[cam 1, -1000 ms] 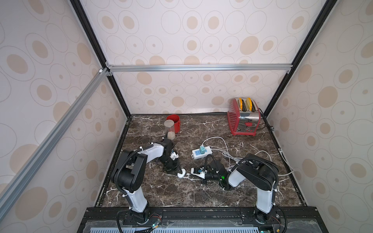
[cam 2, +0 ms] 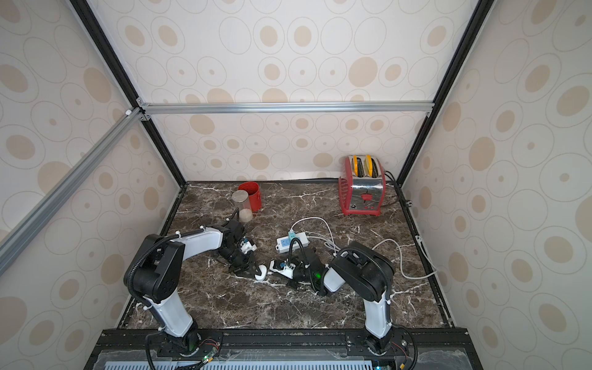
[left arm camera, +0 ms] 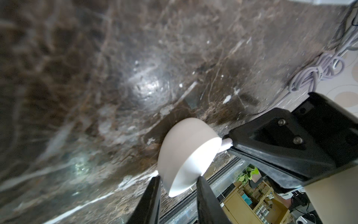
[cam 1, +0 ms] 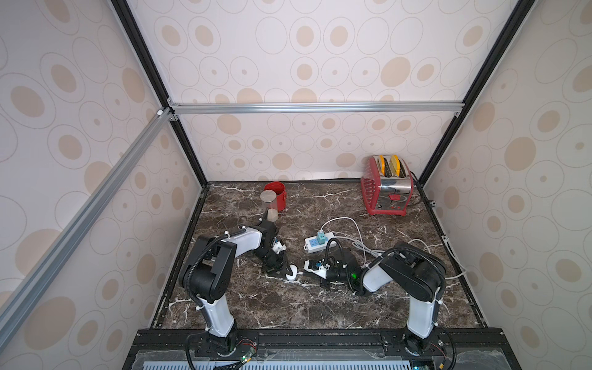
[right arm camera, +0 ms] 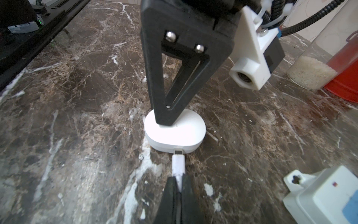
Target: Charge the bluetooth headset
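My left gripper is shut on the white headset case (left arm camera: 186, 149) (right arm camera: 175, 130), holding it low at the marble tabletop (cam 1: 302, 308). Facing it from the right, my right gripper is shut on a white cable plug (right arm camera: 178, 168), whose metal tip is at the port in the case's lower side; how far it is inserted I cannot tell. A blue adapter (cam 1: 321, 237) sits in the white power strip (cam 1: 312, 245) behind the right gripper.
A red toaster (cam 1: 385, 191) stands at the back right. A red container (cam 1: 277, 191) and a clear jar (cam 1: 269, 206) stand behind the left arm. Loose white cables lie right of the strip. The front middle of the table is fairly clear.
Over the last second my left gripper and the case have shifted slightly to the right. The right arm has moved very slightly.
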